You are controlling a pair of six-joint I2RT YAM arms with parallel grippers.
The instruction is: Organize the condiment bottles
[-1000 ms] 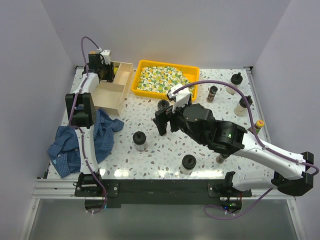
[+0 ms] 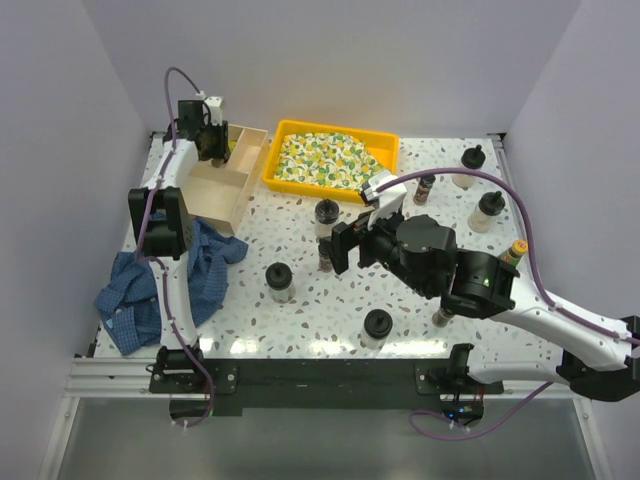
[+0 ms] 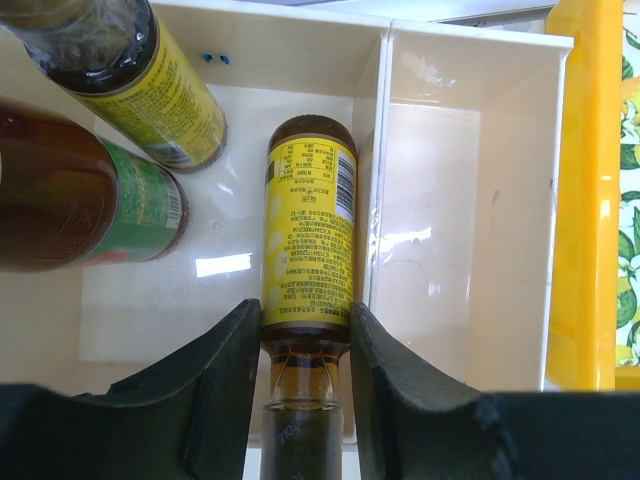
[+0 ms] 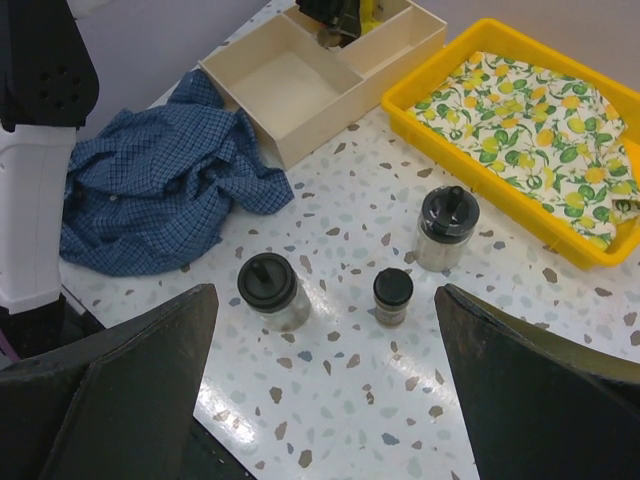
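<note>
In the left wrist view my left gripper is shut on a yellow-labelled bottle (image 3: 308, 230), its fingers at the bottle's shoulder. That bottle is inside a compartment of the cream organizer box (image 3: 425, 130), close to the divider. A second yellow-labelled bottle (image 3: 170, 105) and a green-labelled bottle (image 3: 95, 190) share the compartment, to its left. My right gripper stands open above the table, nothing between its fingers. In the right wrist view, below it, are a small black-capped jar (image 4: 392, 298) and two larger black-lidded jars, one left (image 4: 272, 292) and one behind (image 4: 445, 228).
A yellow tray (image 2: 268, 168) with a lemon-print cloth (image 2: 330, 160) stands right of the box. Crumpled blue cloth (image 2: 185, 285) lies at the left. More bottles (image 2: 488, 210) stand at the right, and a black-lidded jar (image 2: 376, 328) is near the front edge.
The right arm has shifted right, its gripper moving right from the middle jars. My left arm has barely moved, and the organizer box has shifted very slightly.
</note>
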